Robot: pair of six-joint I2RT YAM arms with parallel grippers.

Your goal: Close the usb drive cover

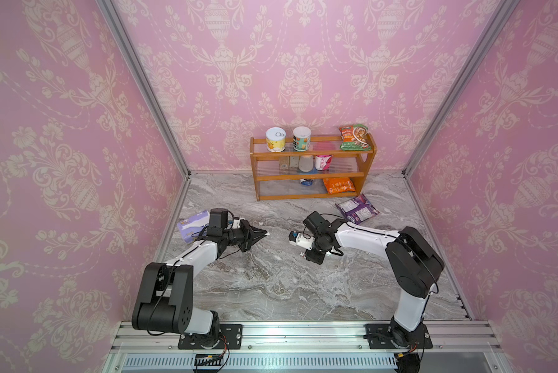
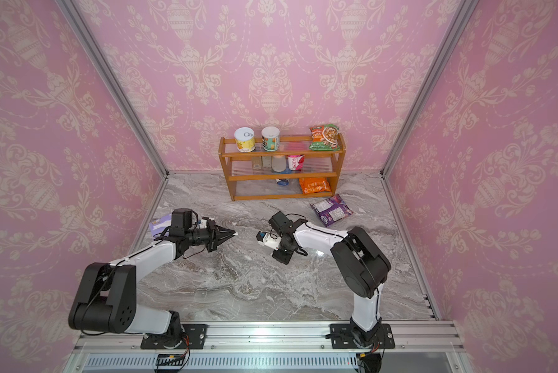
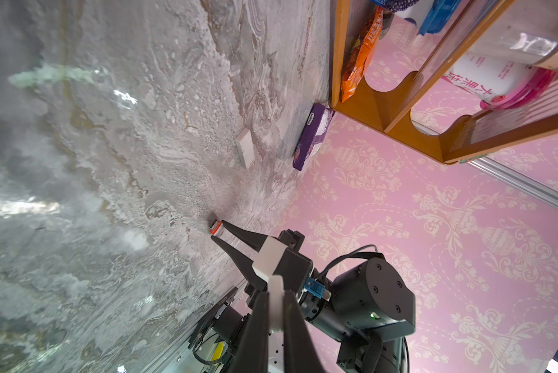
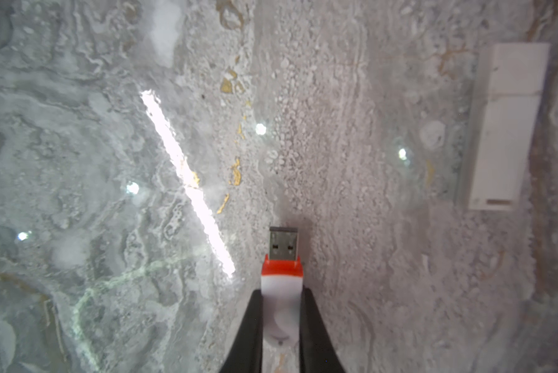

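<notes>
The USB drive (image 4: 282, 301), white with a red band and metal plug, is pinched low over the marble table by my right gripper, shut on it. A pale rectangular piece with a slot (image 4: 502, 130) lies on the table to its right in the right wrist view. My left gripper points toward the right one from the table's left side, shut, with a narrow, blurred white piece (image 3: 275, 310) between its fingers; whether that is the cover I cannot tell.
A wooden shelf (image 1: 254, 168) with cans and packets stands at the back. A purple packet (image 1: 357, 209) lies before its right end, a lilac box (image 1: 190, 225) at the left. The front middle of the table (image 1: 285, 286) is clear.
</notes>
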